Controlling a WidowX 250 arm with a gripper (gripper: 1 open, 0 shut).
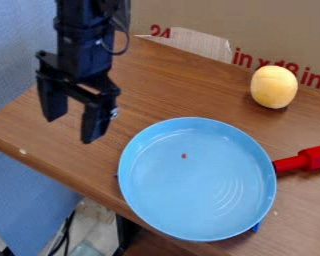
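Observation:
My black gripper (75, 108) hangs over the left part of the wooden table, left of a light blue plate (196, 180). Its two fingers stand apart, open, with nothing seen between them. A yellow round object (274, 86) sits at the back right. A red object (299, 162) lies just right of the plate, partly out of view.
A cardboard box (270, 30) stands along the back. Something blue lies under the plate's right edge. The table (176, 85) is clear behind the plate; its left edge drops to a blue surface.

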